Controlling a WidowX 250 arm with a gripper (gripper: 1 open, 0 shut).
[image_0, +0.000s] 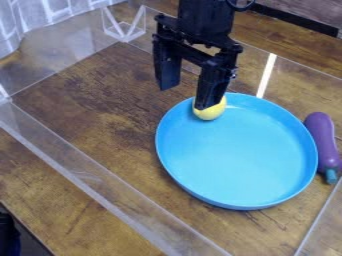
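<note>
A black gripper (189, 78) hangs open over the upper part of a light blue plate (237, 158), its two fingers spread apart. A yellow object (210, 111) sits at the plate's upper edge, just below the right finger and partly hidden by it. A purple eggplant-like object (319, 142) with a teal tip lies right of the plate.
The wooden table (87, 100) is clear to the left, with clear plastic edging along the left and lower left. A white wire-like item (124, 25) stands at the back left. A pale strip runs behind the plate at the right.
</note>
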